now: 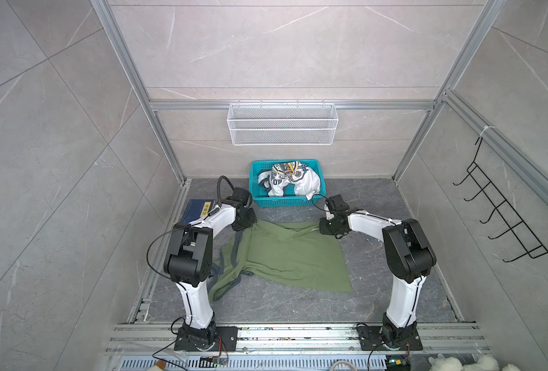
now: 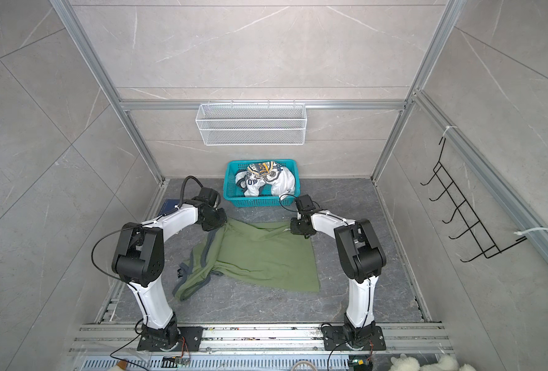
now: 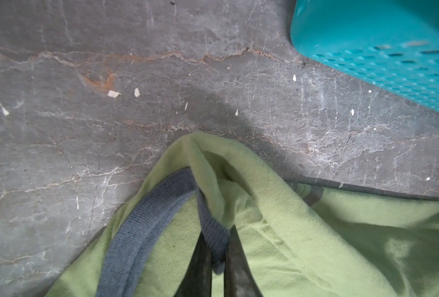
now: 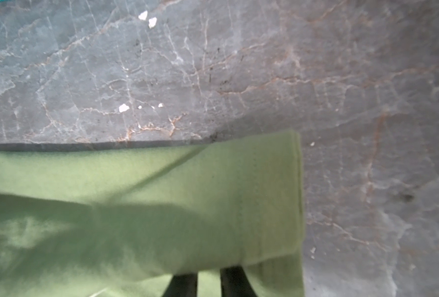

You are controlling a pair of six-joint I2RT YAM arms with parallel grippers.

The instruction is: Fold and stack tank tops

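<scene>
A green tank top (image 1: pixel 295 253) with dark grey trim is spread over the floor between my two arms, its trimmed end bunched at the left. In the left wrist view, my left gripper is shut on a fold of the grey trim (image 3: pixel 212 227), near the far left corner of the cloth. My right gripper stands part open over the far right part, by the hem (image 4: pixel 274 198). A strip along the far edge is folded over there, and its lower edge lies at the right fingertips. Whether any cloth is between them is hard to tell.
Behind the cloth stands a teal basket (image 1: pixel 289 201) holding white printed garments (image 1: pixel 292 179). A dark blue flat item (image 1: pixel 196 210) lies behind the left arm. Bare floor (image 1: pixel 379 266) shows to the right of the cloth.
</scene>
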